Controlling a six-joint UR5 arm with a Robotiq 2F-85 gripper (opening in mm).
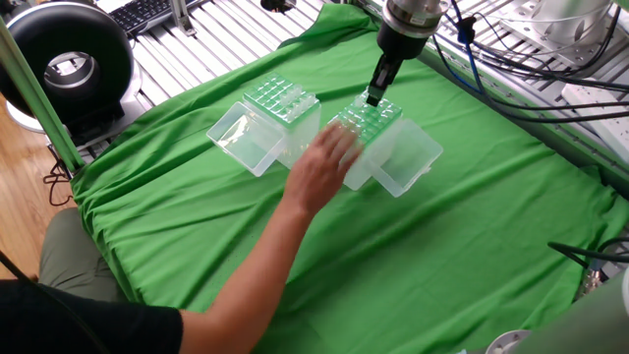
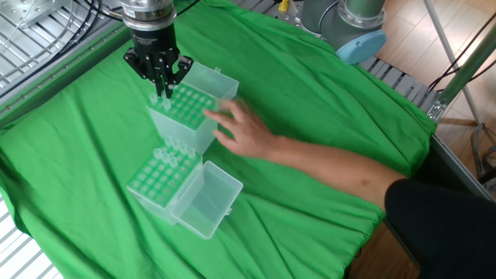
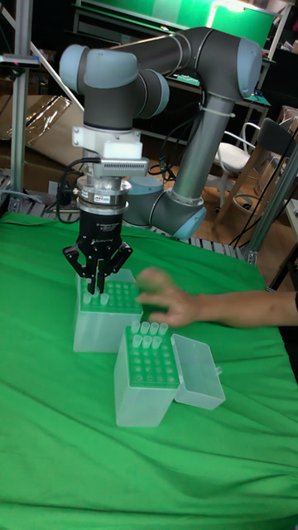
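Observation:
My gripper [image 3: 96, 289] points straight down over the tip box [image 3: 107, 330] nearer the arm. Its two black fingers stand close together, their ends low at the green rack [image 2: 192, 108] among a few clear pipette tips [image 3: 104, 299]. Whether they are fully shut, or have a tip between them, is not clear. The second box [image 3: 144, 395] has a green rack [image 2: 164, 177] with several clear tips [image 2: 170, 155] standing in rows at one end and empty holes in the rest. Both boxes are open, their clear lids [image 1: 405, 159] [image 2: 208, 200] hanging beside them.
A person's hand [image 2: 246, 133], blurred, reaches in over the table by the box under my gripper. The green cloth [image 1: 413, 265] is wrinkled and otherwise clear in front. Cables [image 1: 531, 103] run along the table's edge near the arm.

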